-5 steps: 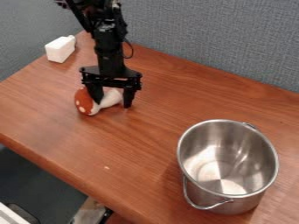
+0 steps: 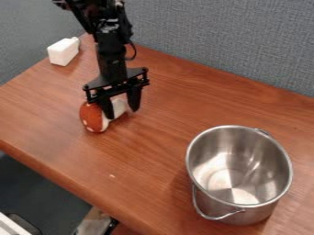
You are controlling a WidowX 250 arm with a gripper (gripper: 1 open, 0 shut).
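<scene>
A red-and-white object point(image 2: 94, 117), perhaps a toy mushroom, lies on the wooden table, its red end toward the front left and its white part toward the right. My black gripper point(image 2: 117, 103) is down over it, with its fingers around or just beside the white part. The fingers hide part of the object, and whether they press on it is unclear.
A steel bucket point(image 2: 238, 171) with a handle stands at the right front. A white block point(image 2: 62, 50) sits at the back left. The middle and back right of the wooden table point(image 2: 196, 92) are clear. The near left edge drops to a dark floor.
The gripper has shifted and turned slightly over the object, its fingers coming lower. The red end of the object has moved a little down in view.
</scene>
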